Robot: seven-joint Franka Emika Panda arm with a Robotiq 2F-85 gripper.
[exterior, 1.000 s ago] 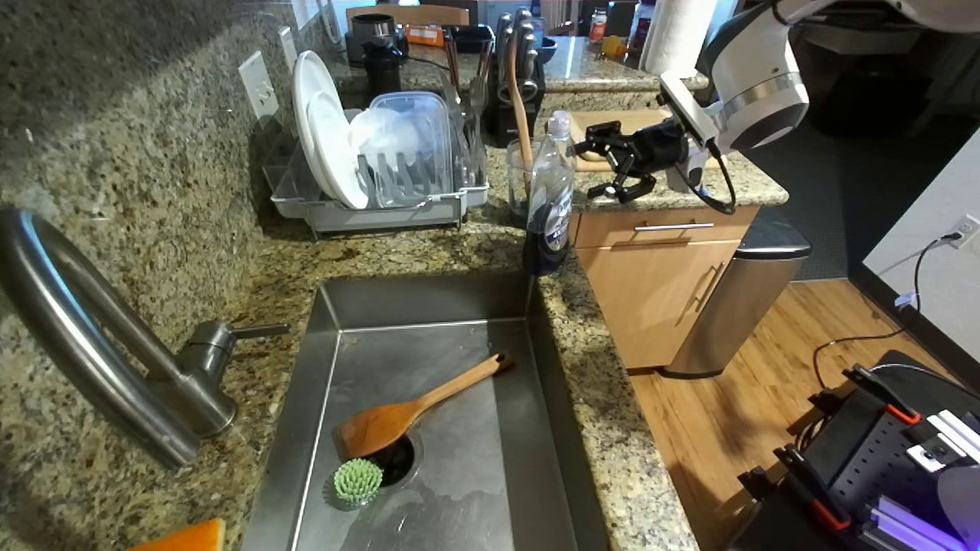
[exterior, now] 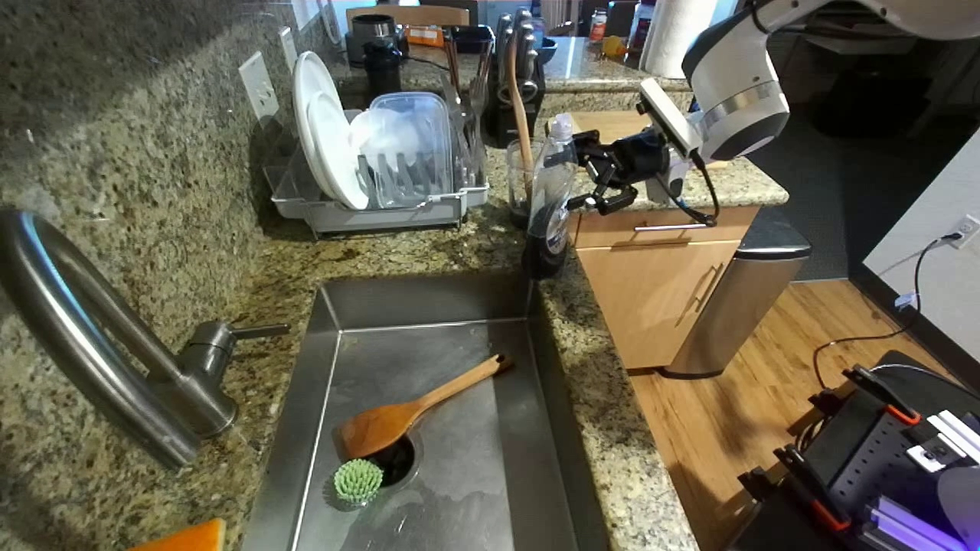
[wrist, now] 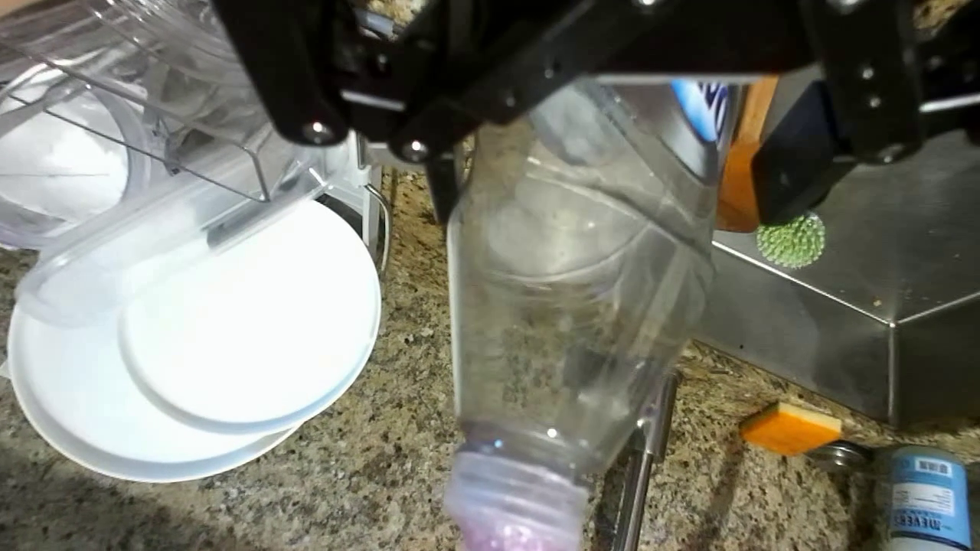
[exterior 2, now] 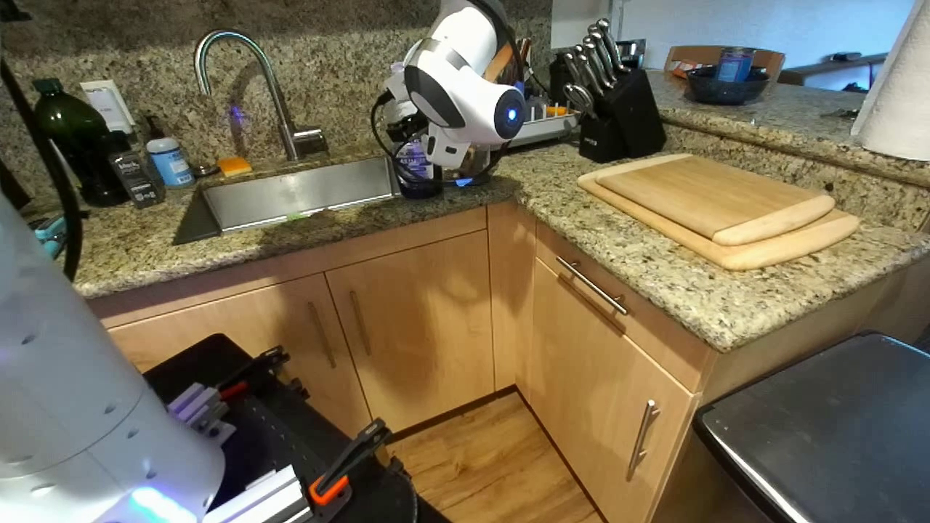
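Note:
A clear dish soap bottle (exterior: pixel 551 197) with dark liquid at its bottom stands upright on the counter at the sink's far right corner. My gripper (exterior: pixel 580 174) has come up to its upper half from the right, fingers apart. In the wrist view the see-through bottle (wrist: pixel 560 275) fills the middle, with one dark finger (wrist: pixel 445 184) on its left and the other finger (wrist: pixel 797 161) on its right. Some room shows between the right finger and the bottle. From the second exterior view, the arm partly covers the bottle (exterior 2: pixel 418 165), and the fingers are hidden.
Beside the bottle is a glass (exterior: pixel 517 179) with a wooden utensil in it. A dish rack (exterior: pixel 381 216) with plates stands left of that. The sink (exterior: pixel 459 431) holds a wooden spatula (exterior: pixel 413 409) and green brush (exterior: pixel 357 481). Cutting boards (exterior 2: pixel 724 200) lie behind the arm.
The arm has moved left, bringing my gripper from a short way off to right at the bottle. The bottle looks the same, standing in its place.

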